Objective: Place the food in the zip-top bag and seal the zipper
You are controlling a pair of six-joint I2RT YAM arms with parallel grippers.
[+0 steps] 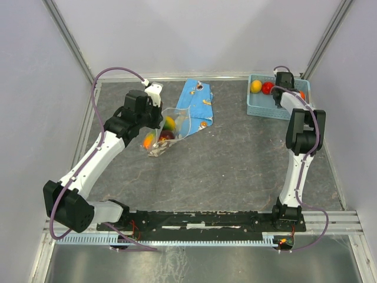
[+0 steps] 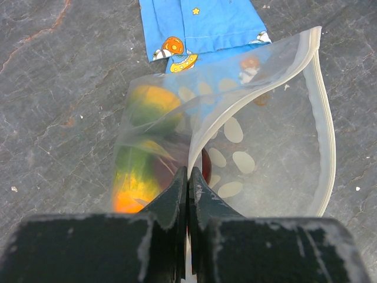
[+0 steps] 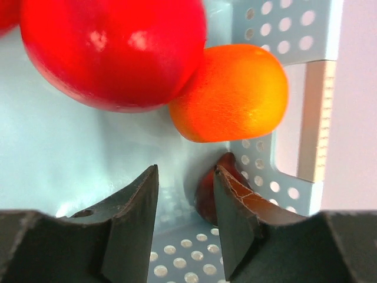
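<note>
A clear zip top bag (image 2: 277, 153) stands with its mouth spread, and my left gripper is shut on one edge of its rim. Inside it, seen through the plastic, lie a green-and-orange mango (image 2: 138, 177), another mango (image 2: 154, 106) and a dark red fruit (image 2: 206, 166) partly behind the fingers. At the far right, my right gripper is part open inside the blue basket (image 1: 268, 112). A dark red fruit (image 3: 207, 197) in the corner shows just beyond its right finger. An orange fruit (image 3: 235, 94) and a big red one (image 3: 118, 50) lie farther off.
A yellow fruit (image 1: 255, 86) and a red one (image 1: 267, 88) sit in the basket's left part. Beside the bag lies a folded blue cloth (image 1: 194, 106). Between bag and basket the table (image 1: 230, 153) is clear.
</note>
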